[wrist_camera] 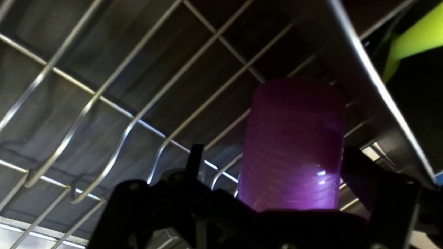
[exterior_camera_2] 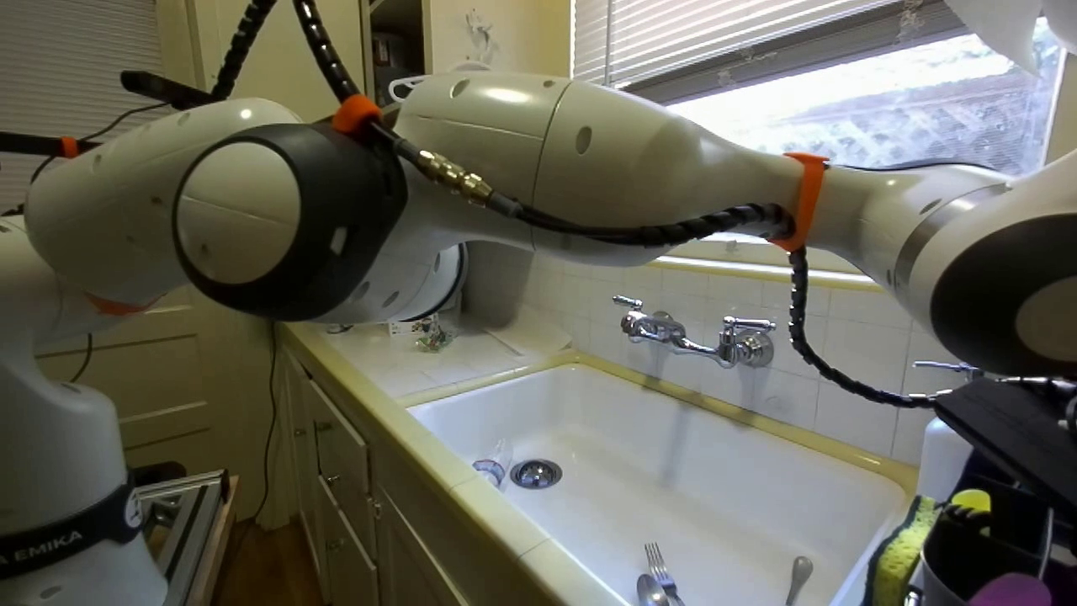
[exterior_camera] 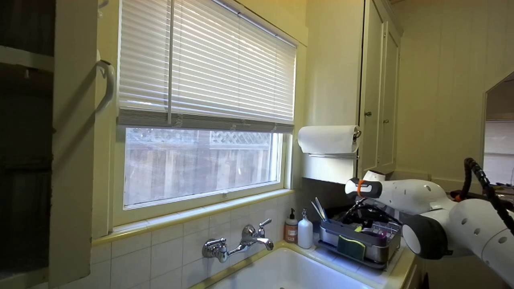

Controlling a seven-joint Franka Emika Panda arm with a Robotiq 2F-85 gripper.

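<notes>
In the wrist view a purple cup-like object (wrist_camera: 292,145) lies in the wire dish rack (wrist_camera: 141,120), close against a metal-edged divider. My gripper is open; its dark left finger (wrist_camera: 195,162) stands clear of the purple object, with a gap between. The right finger (wrist_camera: 355,170) is at the object's other side, very near or touching; I cannot tell which. A bit of purple (exterior_camera: 382,237) shows at the rack in exterior view 1, where dark parts and cables mostly hide the gripper. Exterior view 2 has purple (exterior_camera_2: 1015,590) in its bottom right corner.
A holder with a yellow-green item (wrist_camera: 419,33) borders the purple object. Left of the rack stand a white soap bottle (exterior_camera: 304,233) and a brown one (exterior_camera: 291,229). The sink (exterior_camera_2: 646,424) holds a fork (exterior_camera_2: 659,569) and other utensils. A cabinet (exterior_camera: 337,91) hangs above.
</notes>
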